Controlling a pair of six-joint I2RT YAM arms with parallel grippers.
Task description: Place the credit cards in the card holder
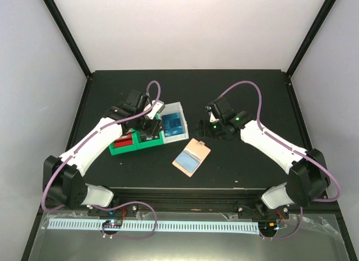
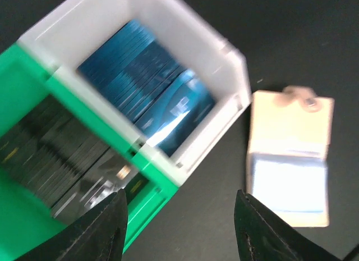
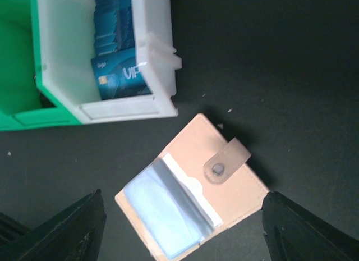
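Blue credit cards (image 1: 173,124) (image 2: 146,87) (image 3: 119,76) lie in a white bin beside green compartments. A tan card holder (image 1: 190,157) (image 2: 289,216) (image 3: 224,177) with a pale blue pocket and a snap tab lies flat on the dark table in front of the bin. My left gripper (image 1: 150,124) is over the bins, fingers apart with nothing between them. My right gripper (image 1: 203,129) is open above the table, right of the bin and behind the holder, empty.
Green compartments (image 1: 120,150) hold red and dark cards at the left. The table (image 1: 241,92) is clear at the back and right. Dark frame rails edge the workspace.
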